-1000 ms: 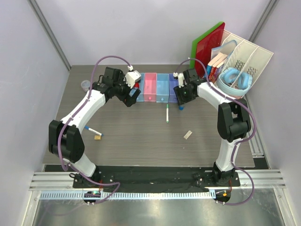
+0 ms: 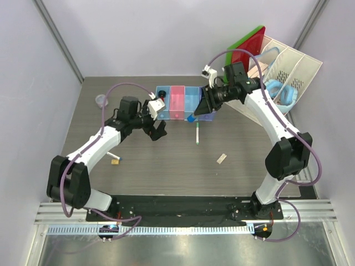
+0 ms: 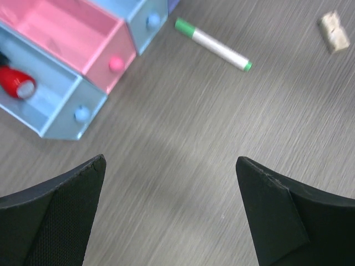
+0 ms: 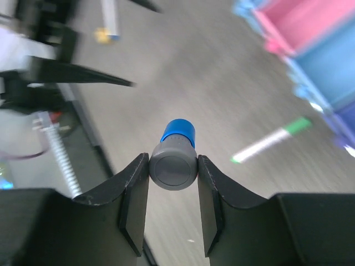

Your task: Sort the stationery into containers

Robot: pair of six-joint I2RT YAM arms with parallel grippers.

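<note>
My right gripper is shut on a grey cylinder with a blue band (image 4: 177,130), raised in front of the coloured bins; its blue part (image 2: 191,118) shows from above. My left gripper (image 2: 157,128) is open and empty, left of the bins. A green-capped marker (image 3: 216,47) lies in front of the bins, a small pale block (image 2: 221,158) to the right. The pink bin (image 2: 177,100) and light blue bin (image 2: 192,97) stand in a row; the left one (image 3: 77,119) holds a red object (image 3: 16,82). A blue-ended pen (image 2: 114,156) and yellow block (image 2: 115,162) lie at left.
A white organiser (image 2: 302,66) with books and blue items stands at back right beside red and green boards (image 2: 249,39). A clear cup (image 2: 101,101) sits at back left. The table's front middle is clear.
My right gripper has lifted the grey cylinder and carried it leftward from beside the purple bin. My left gripper has moved slightly toward the front.
</note>
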